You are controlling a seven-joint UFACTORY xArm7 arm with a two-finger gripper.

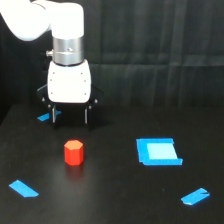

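Note:
A red-orange block, hexagonal in outline, stands on the dark table. My white gripper hangs above and behind it in the picture, pointing down. Its two dark fingers are spread apart, and nothing shows between them. Clear space separates the fingertips from the block. To the right, a square outlined in blue tape has a pale, whitish inside.
Strips of blue tape lie at the front left, front right and behind the gripper at left. A black curtain closes off the back. The table between block and square is bare.

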